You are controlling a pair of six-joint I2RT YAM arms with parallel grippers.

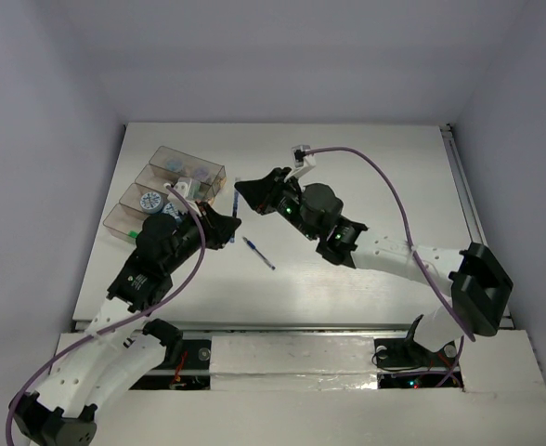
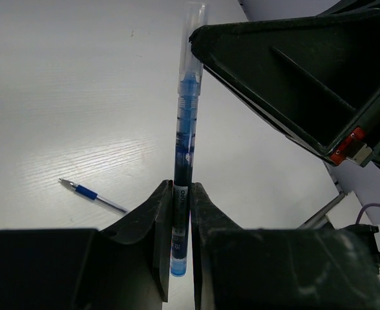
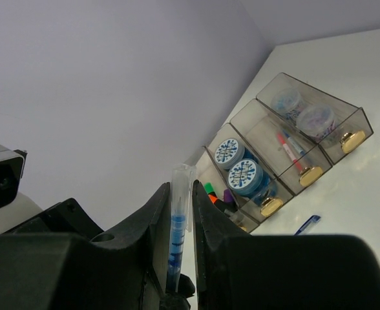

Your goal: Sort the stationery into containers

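Observation:
A blue pen with a clear cap [image 2: 185, 139] stands upright in the air, with my left gripper shut on its lower end. At its capped upper end is my right gripper, partly open; the cap sits between its fingertips, with a narrow gap beside the pen. One right finger [image 2: 274, 71] shows close against the cap in the left wrist view. A second blue pen [image 1: 259, 253] lies on the table below the grippers. The clear organizer [image 3: 332, 97] at the back left holds tubs, pens and markers in separate compartments.
Two blue-lidded tubs [image 3: 243, 174] share one compartment; red and blue pens [image 3: 288, 150] lie in another. Green and purple markers [image 3: 227, 196] occupy the near end. The right side of the table [image 1: 403, 177] is clear. Both arms meet closely beside the organizer.

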